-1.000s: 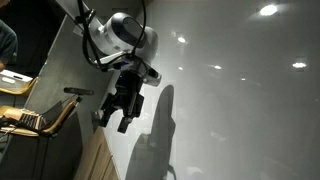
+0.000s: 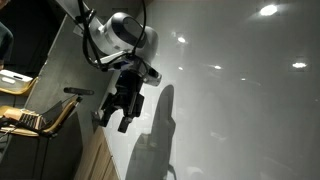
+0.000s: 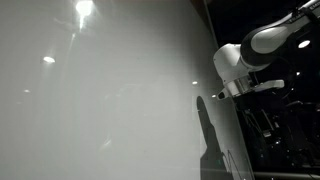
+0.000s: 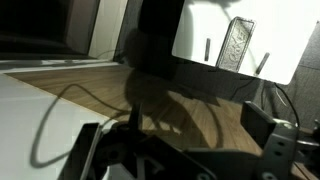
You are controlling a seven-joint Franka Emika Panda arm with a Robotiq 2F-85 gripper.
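Note:
My gripper [image 2: 113, 122] hangs black beneath the white arm in exterior view 1, its two fingers apart with empty space between them. Both fingers also show along the bottom of the wrist view, where the gripper is spread wide and holds nothing. A large glossy white surface [image 2: 235, 100] lies beside it, with the arm's dark shadow across it. Exterior view 2 shows the arm at the right edge, but the gripper there is lost in darkness.
A white panel [image 4: 255, 30] with a metal grille-like piece [image 4: 236, 43] appears in the wrist view, above a brown wooden strip [image 4: 110, 88]. A laptop [image 2: 30, 121] rests on a wooden seat or table at the left of exterior view 1. The white surface looks bare.
My arm and gripper stay in the same place. Only the person at the left edge of exterior view 1 shifts slightly.

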